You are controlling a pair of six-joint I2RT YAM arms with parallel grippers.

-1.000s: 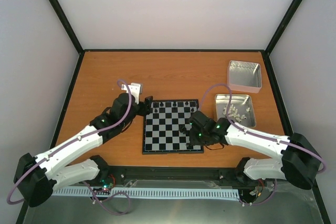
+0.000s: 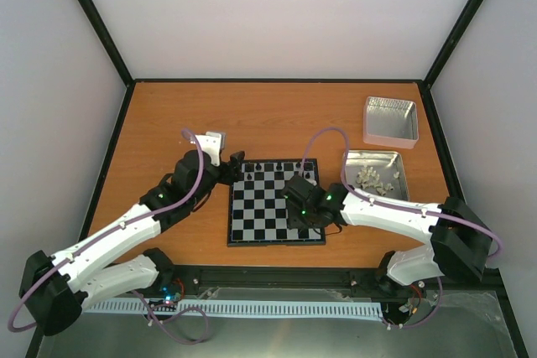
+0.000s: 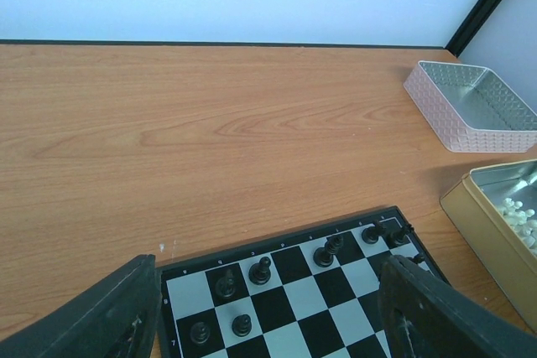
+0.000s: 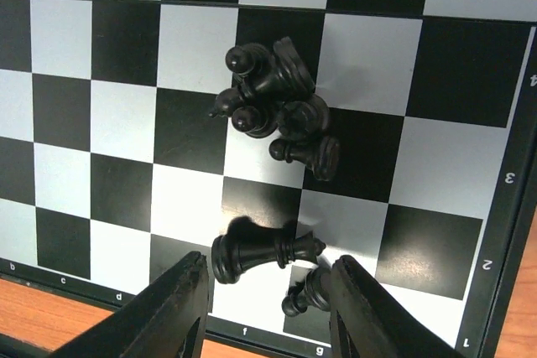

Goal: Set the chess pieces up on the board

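The chessboard (image 2: 260,207) lies mid-table; several black pieces, like the pawn (image 3: 242,324), stand at its far edge. In the right wrist view a pile of black pieces (image 4: 277,81) lies on it. My right gripper is open over the near-right squares, just short of a lying large piece (image 4: 252,248) and a smaller one (image 4: 312,291). My left gripper is open above the board's far left, nothing held.
A metal tray (image 2: 376,198) of white pieces (image 2: 373,178) is right of the board, with a pink-sided basket (image 2: 390,136) behind it. The back-left table (image 2: 168,106) is clear.
My right arm moved left over the board in the last second. The left arm is nearly still.
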